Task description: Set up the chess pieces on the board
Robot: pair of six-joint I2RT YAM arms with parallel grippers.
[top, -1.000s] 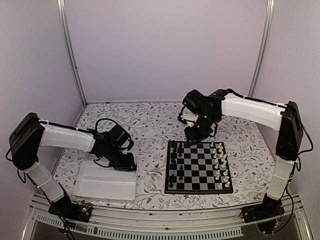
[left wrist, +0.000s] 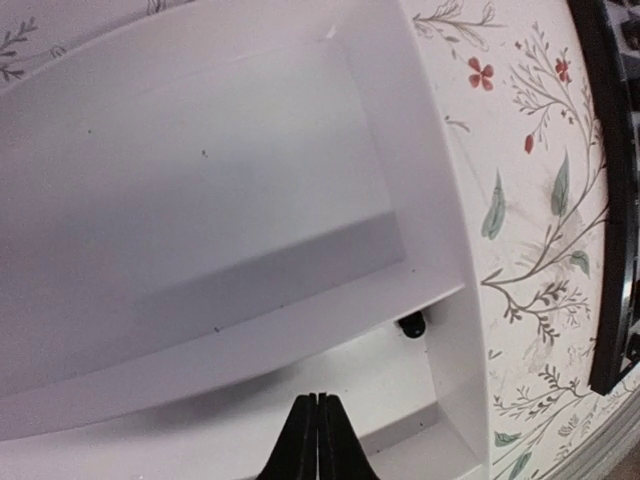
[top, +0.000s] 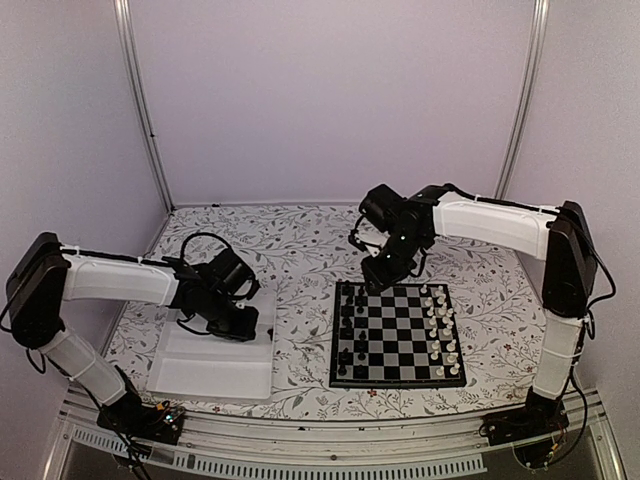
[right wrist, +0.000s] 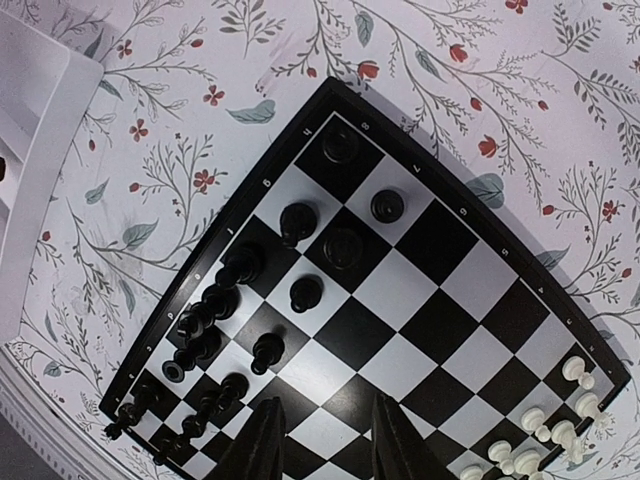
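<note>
The chessboard point(top: 398, 340) lies right of centre, black pieces point(right wrist: 305, 293) along its left side and white pieces point(right wrist: 574, 368) along its right. In the white divided tray point(left wrist: 200, 220) at left, one dark piece point(left wrist: 412, 322) lies at the end of a compartment. My left gripper is shut over the tray; nothing shows between its fingertips, though the lower part is out of frame. My right gripper hangs open above the board's far part, nothing visible between its fingers.
Floral cloth covers the table, clear behind the tray and board and in the gap between them. Walls stand at back and both sides.
The pieces on the board look unchanged.
</note>
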